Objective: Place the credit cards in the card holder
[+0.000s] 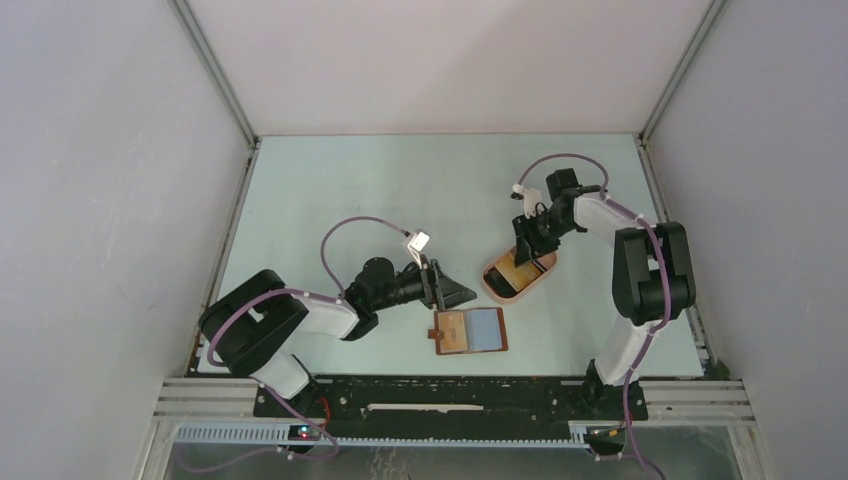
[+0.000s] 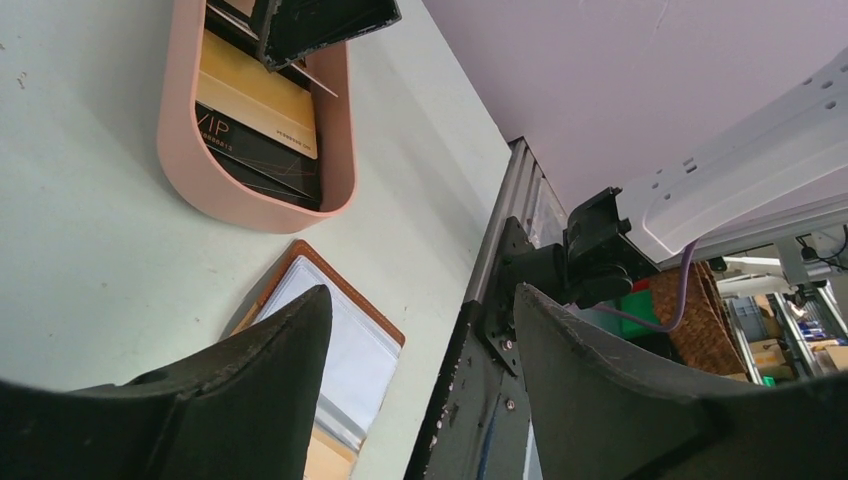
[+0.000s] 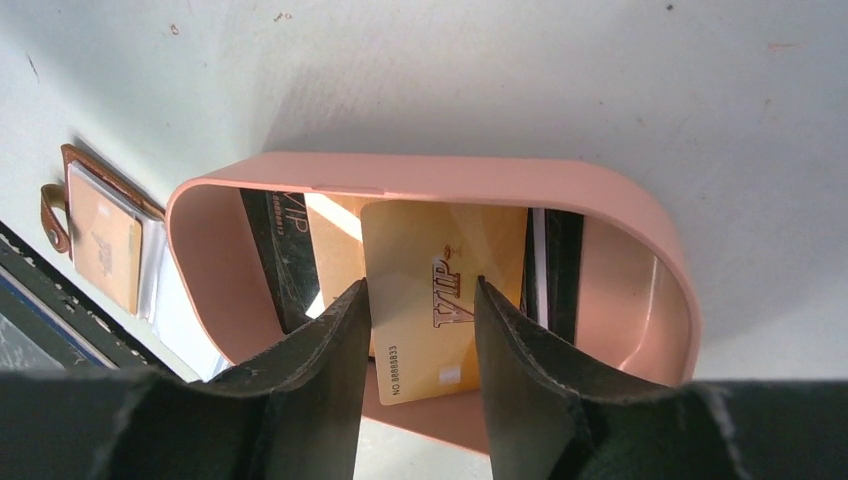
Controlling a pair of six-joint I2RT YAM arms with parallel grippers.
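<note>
Several cards lie in the pink tray (image 3: 560,172). In the right wrist view, a gold card (image 3: 425,240) sits in the middle with a black card (image 3: 275,240) to its left. Over that gold card my right gripper stands open, its fingertips apart, not visibly closed on anything. The card holder (image 1: 470,331), brown with clear pockets, lies open at the front of the table; a tan card (image 3: 105,240) shows in one side. My left gripper is open and empty, just behind the holder in the top view.
The tray stands right behind the holder, near both grippers. The table's front edge (image 1: 430,376) runs close to the holder. The back and left of the white table (image 1: 380,170) are bare.
</note>
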